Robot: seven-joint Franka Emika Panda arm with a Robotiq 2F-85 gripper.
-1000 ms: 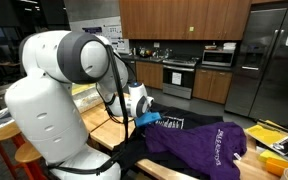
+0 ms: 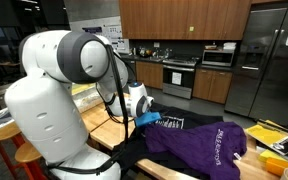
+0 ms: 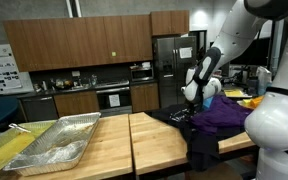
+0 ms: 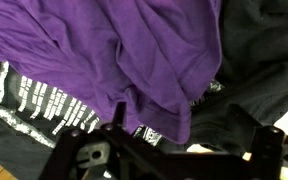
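A purple cloth [image 2: 192, 146] lies bunched and creased on top of a black cloth [image 2: 181, 118] on the wooden table. Low over the left part of the purple cloth, my gripper points downward. It is open, with wide-set dark fingers [image 4: 112, 132]. In the wrist view a fold of purple cloth [image 4: 162, 118] runs beneath the gap; I cannot tell whether the fingers touch it. White lettering and stripes show on the black cloth [image 4: 44, 103]. In exterior view 2 the purple cloth [image 3: 218, 117] shows clearly beside the gripper.
Yellow items [image 2: 269, 135] sit at the table's right end. On the other side stands a foil-like tray [image 3: 59, 142], with bare wooden tabletop [image 3: 114, 143] beside it. Stools [image 2: 27, 153] stand by the table edge.
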